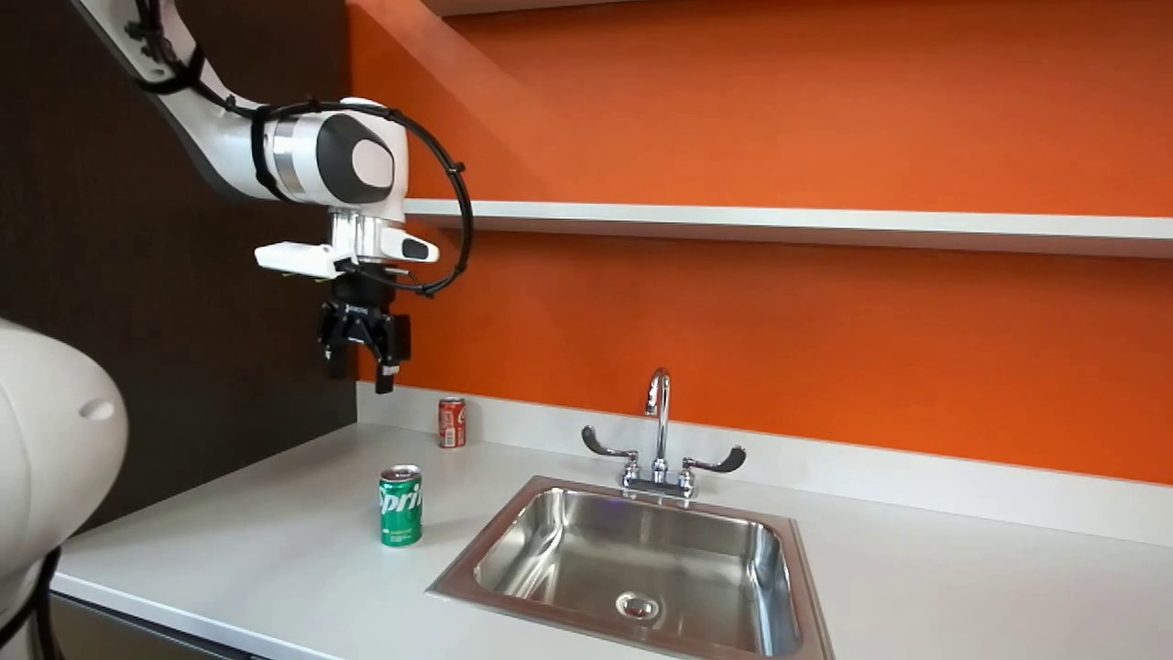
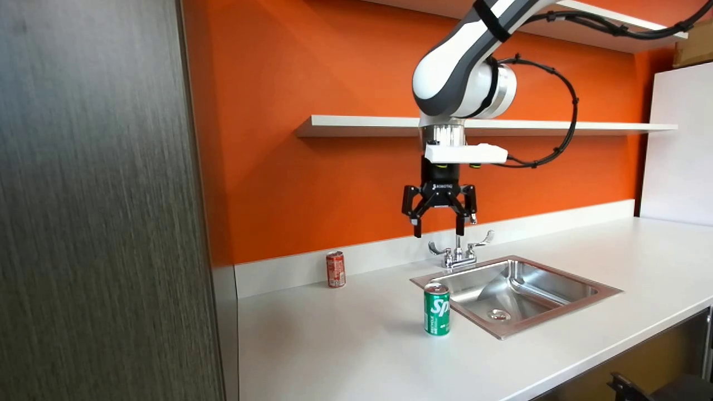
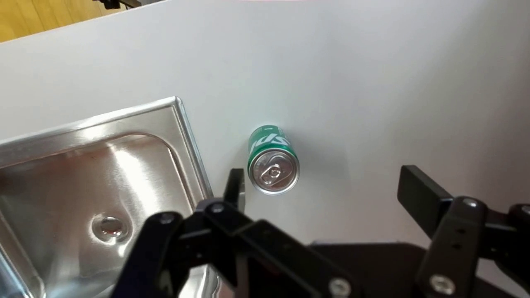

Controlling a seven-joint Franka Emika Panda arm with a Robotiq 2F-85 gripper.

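A green Sprite can stands upright on the counter, left of the sink. Farther back, by the backsplash, is a red can, also upright; the wrist view does not show it. High above the counter hangs my gripper, pointing down, its fingers wide apart and empty. Looking down in the wrist view, I see the Sprite can beyond the fingertips, closer to the left finger than to the right one. There is clear air between gripper and can.
The steel sink is set into the counter, with a faucet and two lever handles behind it. A white shelf runs along the orange wall. At the left rises a dark panel. Counter space around the Sprite can is free.
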